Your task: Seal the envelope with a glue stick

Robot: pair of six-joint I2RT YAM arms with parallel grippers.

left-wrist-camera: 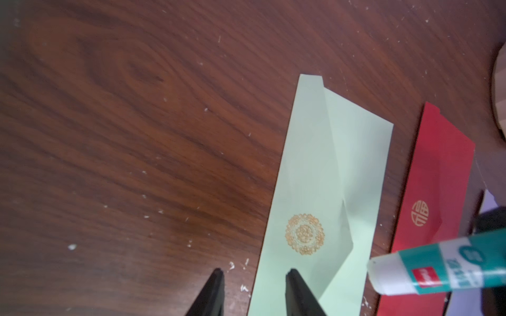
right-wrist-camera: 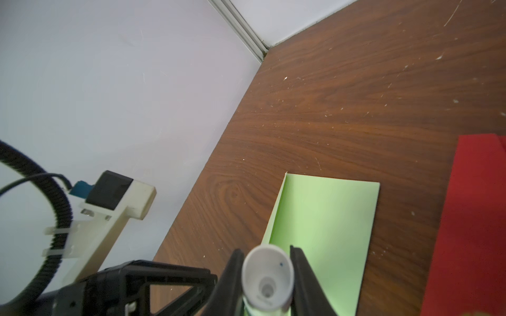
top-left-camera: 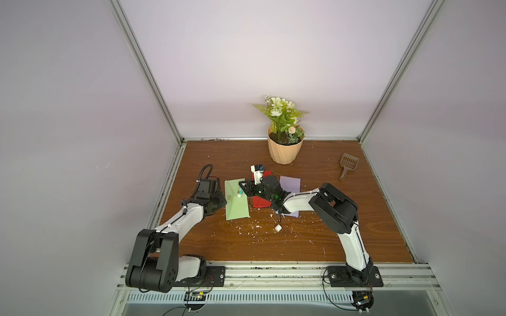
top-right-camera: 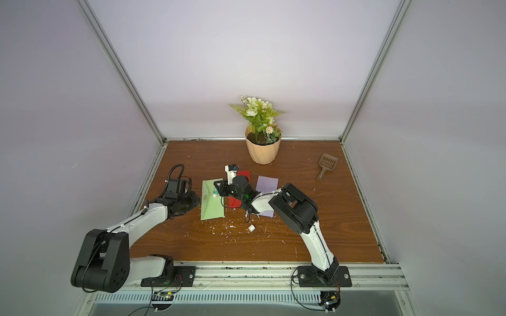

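Note:
A pale green envelope (top-left-camera: 234,210) lies with its flap raised along one long side; in the left wrist view it (left-wrist-camera: 305,179) shows a gold round pattern. My right gripper is shut on a white and teal glue stick (left-wrist-camera: 437,266), held upright over the envelope's right part. My left gripper hangs over the envelope's left edge, open with nothing between its fingers; in the right wrist view its black body partly shows at lower left.
A red envelope (right-wrist-camera: 474,210) and a lilac one (top-left-camera: 290,181) lie to the right. A flower pot (top-left-camera: 284,152) stands at the back, a brown scoop (top-left-camera: 349,163) at right. A small white piece (top-left-camera: 277,228) and scraps lie in front. Table space at back left is clear.

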